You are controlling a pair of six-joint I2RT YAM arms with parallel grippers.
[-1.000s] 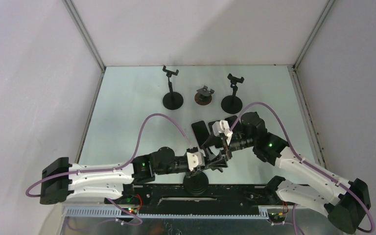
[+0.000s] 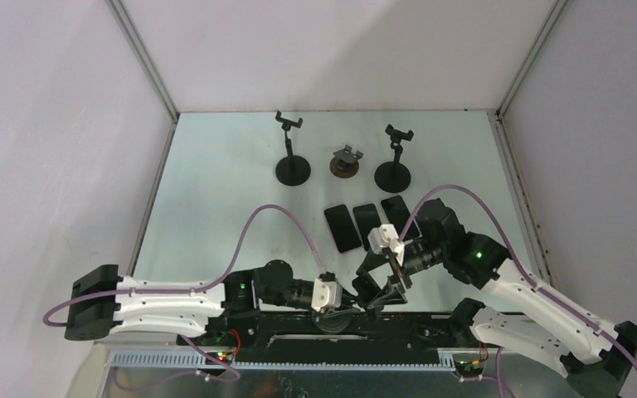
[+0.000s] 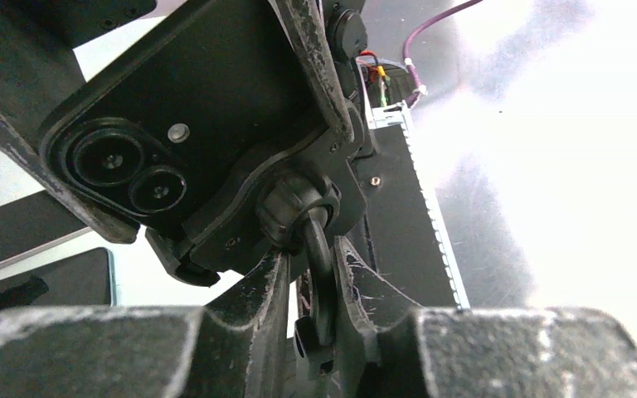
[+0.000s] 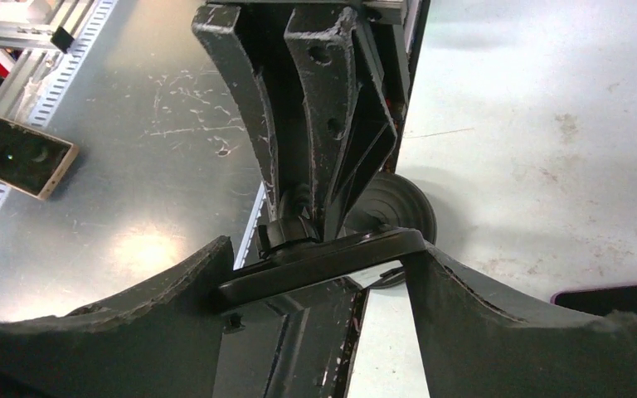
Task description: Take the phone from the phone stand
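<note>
In the left wrist view a black phone point(image 3: 216, 91) shows its back and camera lenses. Behind it sits the head of the black phone stand point(image 3: 286, 207); whether they touch I cannot tell. My right gripper is shut on the phone, which is seen nearly edge-on between its fingers in the right wrist view. My left gripper has its fingers apart around the thin stem, with a gap showing on one side. From above, both grippers meet over the stand's round base point(image 2: 332, 323) at the table's front edge.
Two tall stands point(image 2: 292, 170) point(image 2: 392, 177) and a short one point(image 2: 345, 166) stand at the back. Several phones point(image 2: 342, 229) lie flat in mid-table. Beyond the front edge is a phone point(image 4: 21, 157) in the right wrist view. The table's left side point(image 2: 216, 182) is clear.
My right gripper has swung a little right and toward the front edge, with more of the flat phones showing behind it. The left wrist has dipped slightly frontward over the stand's base.
</note>
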